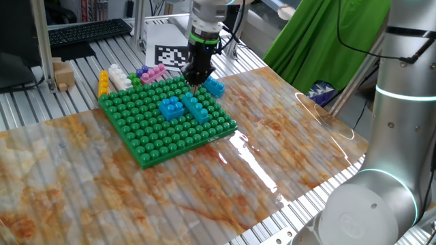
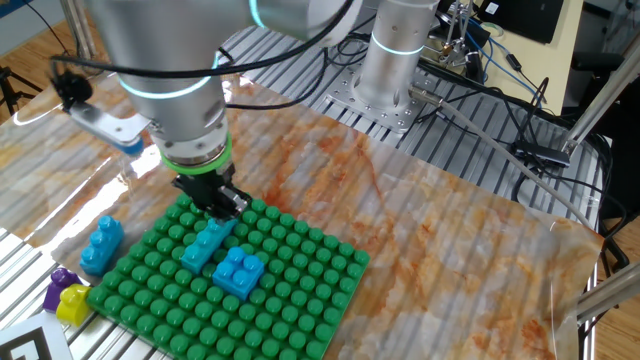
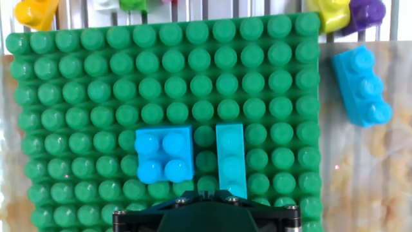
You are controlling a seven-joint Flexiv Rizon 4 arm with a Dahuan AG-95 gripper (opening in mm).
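On the green studded baseplate [image 1: 146,146] sit two blue bricks, a square one [image 3: 164,154] and a long narrow one [image 3: 232,158], with a small gap between them. A third blue brick [image 3: 364,87] lies off the plate, on the marbled sheet beside its edge. My gripper [image 1: 195,85] points down over the plate, close to one end of the long brick; from exterior view 2 the gripper [image 2: 230,208] overlaps that end, so contact is unclear. Only its dark body shows at the bottom of the wrist view, and the fingers' spacing is hidden.
Along one plate edge lie loose bricks: orange [image 1: 103,83], white [image 1: 120,77], pink [image 1: 153,73], yellow [image 2: 73,305] and purple [image 2: 60,285]. A printed marker sheet [image 1: 170,54] and wooden blocks [image 1: 63,73] are further back. Much of the marbled sheet [image 1: 68,184] is bare.
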